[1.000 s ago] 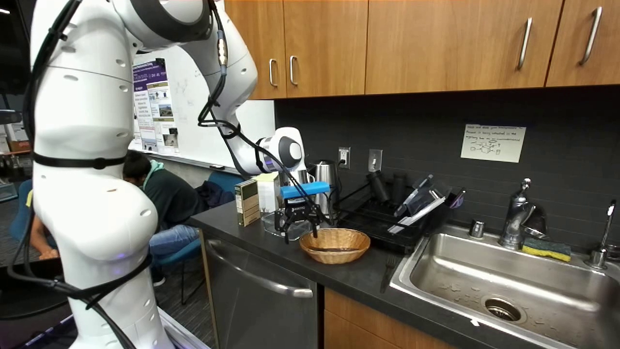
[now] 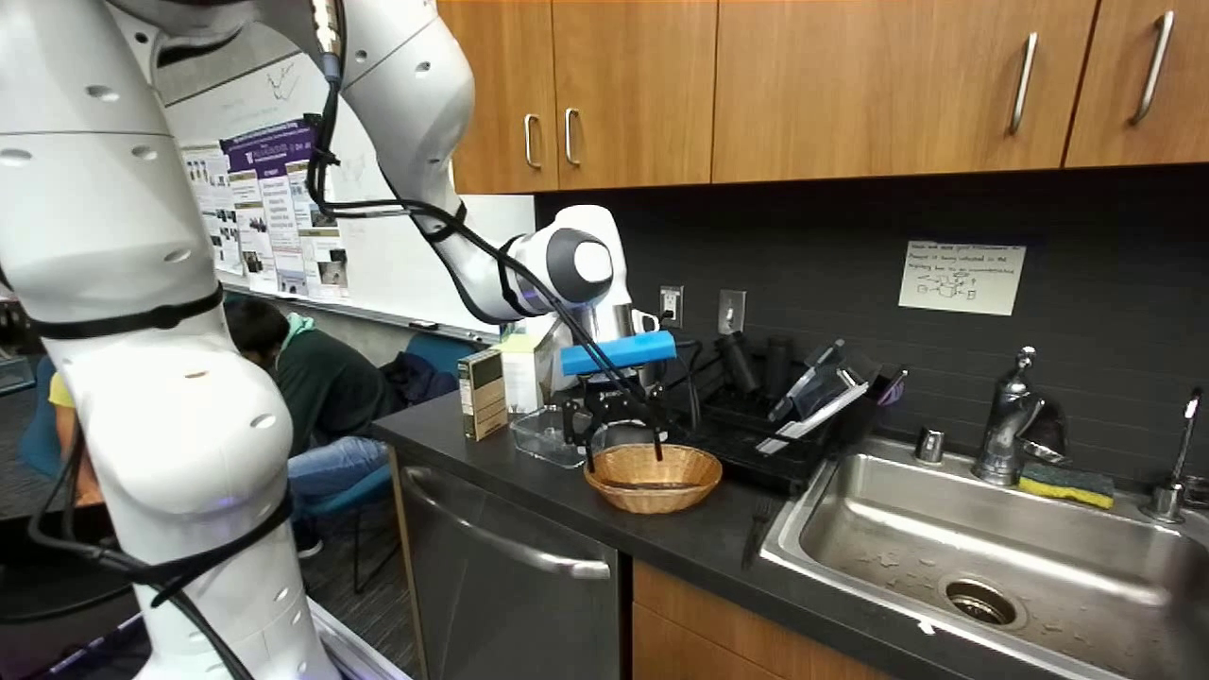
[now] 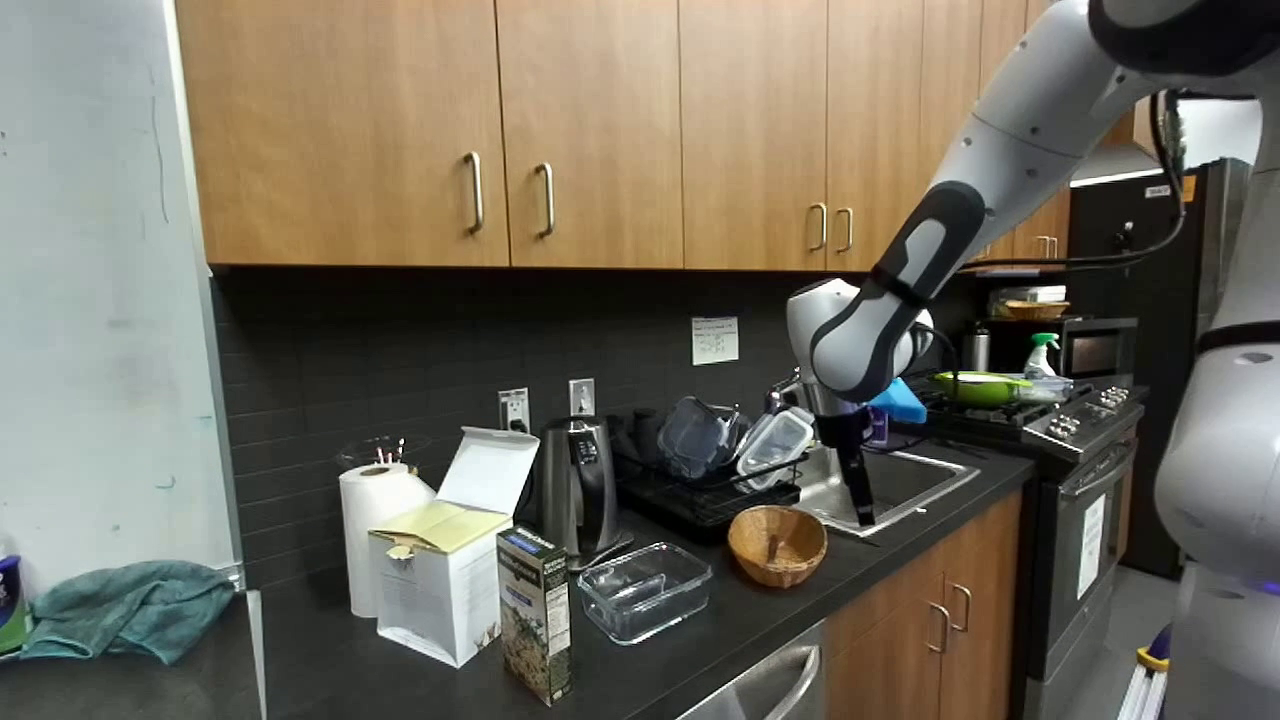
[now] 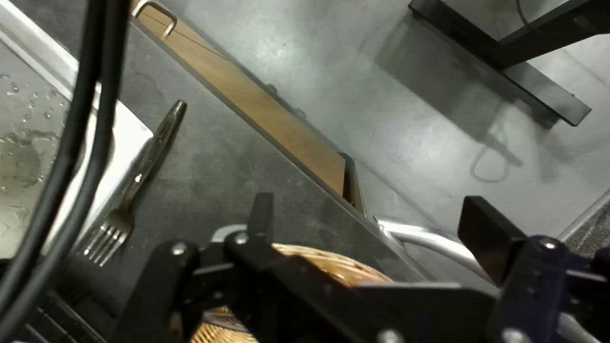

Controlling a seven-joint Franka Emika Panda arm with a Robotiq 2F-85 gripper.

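Note:
My gripper (image 2: 624, 455) hangs beside the wicker basket (image 2: 652, 502), toward the counter's front edge, its black fingers spread wide with nothing between them. From the wrist, the open gripper partly hides the basket (image 4: 337, 266). A dark, long object (image 2: 654, 486) lies inside the basket; exterior view 2 shows it only as a narrow dark shape. On the counter beside the sink lies a metal fork (image 4: 137, 180), clear of the fingers. Seen side-on in exterior view 2, the gripper (image 3: 861, 510) appears to the right of the basket (image 3: 777, 576).
Left of the basket stand a glass container (image 3: 644, 606), a box (image 3: 535, 614) and a kettle (image 3: 579, 486). Behind it is a black dish rack (image 2: 725, 436) with containers. The sink (image 2: 873, 544) opens on the right. Dark counter along the front edge is bare.
In exterior view 1 my gripper has moved right, from the basket's left edge to in front of the basket. Its fingers stay apart. Basket and fork have not moved.

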